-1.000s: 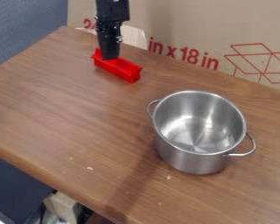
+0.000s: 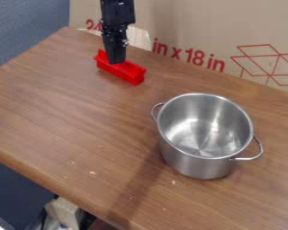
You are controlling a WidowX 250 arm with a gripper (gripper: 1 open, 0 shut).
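Observation:
A red oblong block (image 2: 127,73) lies on the wooden table at the back left. The black gripper (image 2: 115,56) points down right over its left part, its tips at or just above the block; it looks shut, and whether it touches the block is hard to tell. A steel pot (image 2: 202,157) with two side handles stands on the right of the table.
A cardboard sheet (image 2: 219,27) with printed lettering stands behind the table. The wooden table (image 2: 50,108) is otherwise bare on the left and front, with its edge dropping off at lower left.
The gripper has risen or shifted very slightly; the block and pot look unmoved.

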